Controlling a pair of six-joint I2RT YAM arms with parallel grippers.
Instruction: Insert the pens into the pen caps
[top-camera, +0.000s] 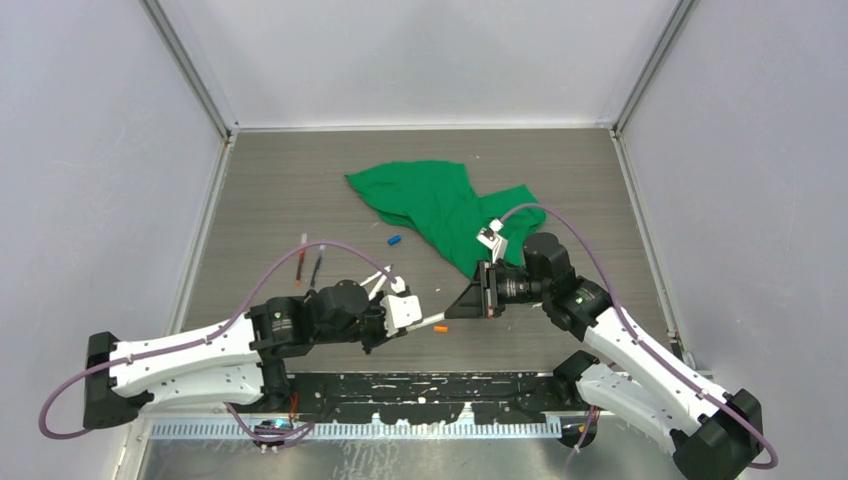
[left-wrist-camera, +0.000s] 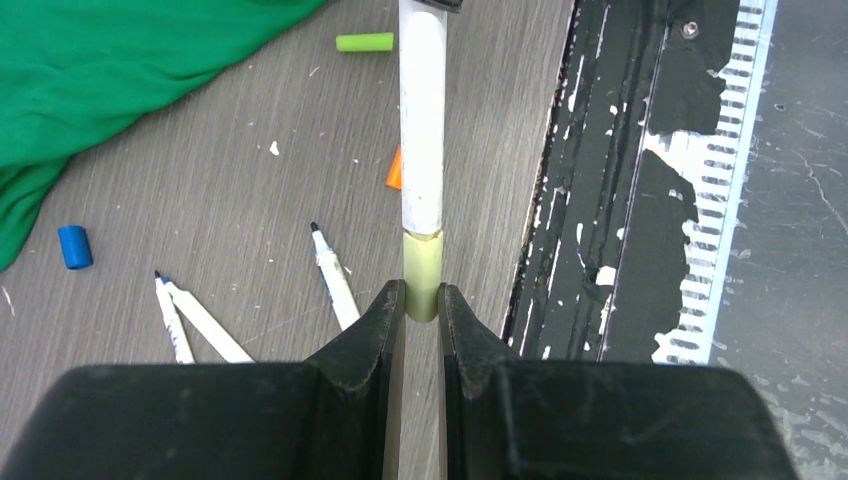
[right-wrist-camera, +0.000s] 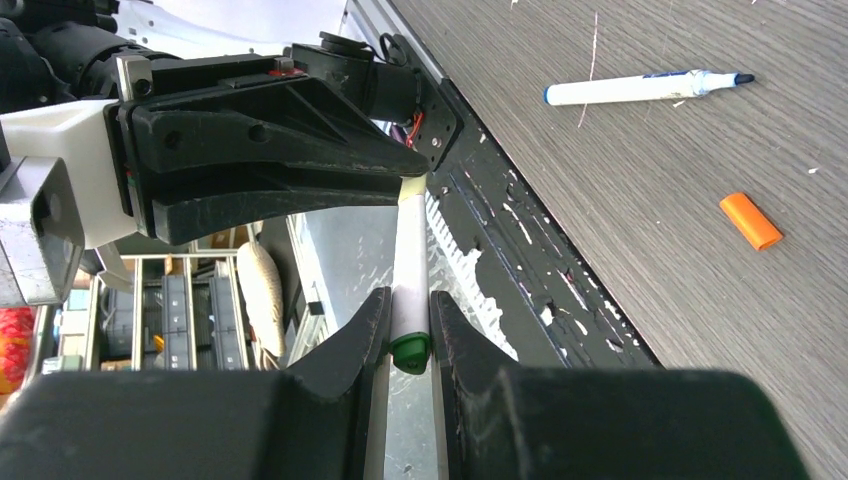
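Note:
A white pen (left-wrist-camera: 422, 120) with a dark green tail end (right-wrist-camera: 410, 353) is gripped by my right gripper, shut on it near that end. At the pen's other end sits a pale yellow-green cap (left-wrist-camera: 422, 270), in line with the barrel and meeting it at a thin seam. My left gripper has a fingertip at either side of this cap; whether they press on it cannot be told. A blue cap (left-wrist-camera: 75, 247), an orange cap (right-wrist-camera: 750, 221) and a lime cap (left-wrist-camera: 365, 42) lie loose on the table. Uncapped pens (left-wrist-camera: 337, 280) lie there too.
A green cloth (top-camera: 430, 200) covers the table's back middle. Two more pens, reddish (top-camera: 300, 266) and dark-tipped (top-camera: 317, 266), lie at the left. Along the front runs a black strip with a ruler-like edge (top-camera: 360, 430). The table's right side is mostly clear.

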